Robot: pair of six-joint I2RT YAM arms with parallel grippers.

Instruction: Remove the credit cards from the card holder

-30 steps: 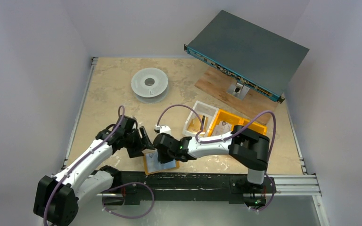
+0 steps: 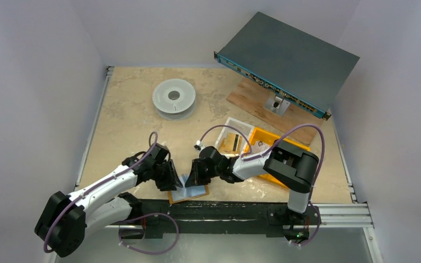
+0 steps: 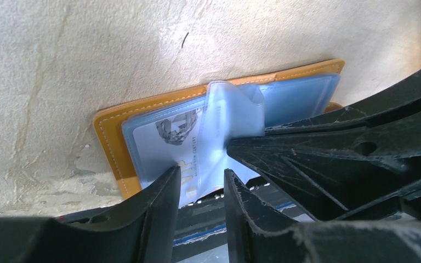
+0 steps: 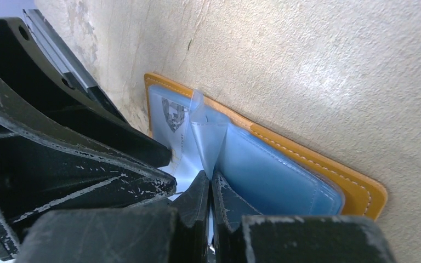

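Note:
The card holder, tan leather with blue clear sleeves, lies at the table's front edge (image 2: 189, 194) (image 3: 299, 96) (image 4: 279, 170). A card with a diamond picture (image 3: 159, 142) shows under the sleeves. My left gripper (image 2: 172, 181) stands part open over it, nothing visibly held. My right gripper (image 2: 192, 178) is shut at a folded-up flap of clear sleeve; whether it pinches that film is hard to tell. The two grippers nearly touch.
A white spool (image 2: 174, 109) stands at the back. A white tray (image 2: 219, 142) and orange tray (image 2: 301, 145) lie right, below a tilted dark metal panel (image 2: 288, 55). The table's left part is clear.
My left gripper has moved right and down onto the card holder. My right gripper has moved slightly right.

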